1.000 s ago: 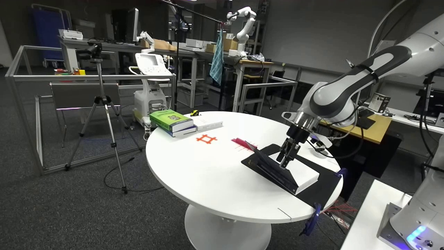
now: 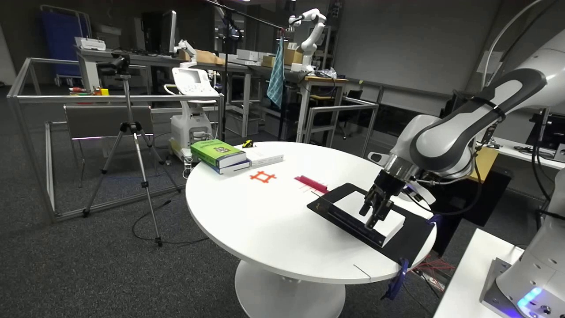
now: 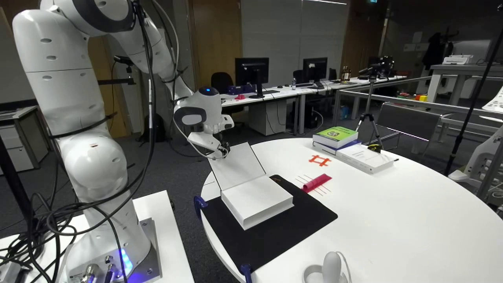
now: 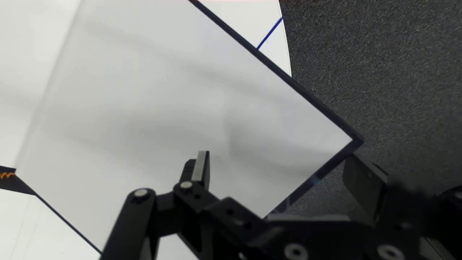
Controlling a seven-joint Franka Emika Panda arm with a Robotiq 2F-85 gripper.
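A thick white-paged book point(image 3: 257, 203) lies on a black mat point(image 3: 301, 221), its cover point(image 3: 238, 165) swung open and tilted up from the spine in exterior view 2. From exterior view 1, the dark outer side of the cover point(image 2: 349, 220) shows low along the book. My gripper point(image 2: 369, 216) is over that cover side; in exterior view 2 it is mostly hidden behind the cover. The wrist view has the gripper with its fingers wide apart: one finger point(image 4: 200, 169) in front of the cover's white inner face point(image 4: 173, 95), the other by its corner. Contact cannot be told.
Blue clamps point(image 3: 200, 203) hold the mat at the round table's edge. A red strip point(image 3: 316, 182), an orange mark point(image 3: 320, 160) and a stack of books with a green one point(image 3: 335, 136) on top lie beyond. Much of the white tabletop point(image 3: 401, 212) is free.
My gripper has moved lower and slightly right in exterior view 1. The cover, which stood up higher at its far end, now lies lower, swung further open.
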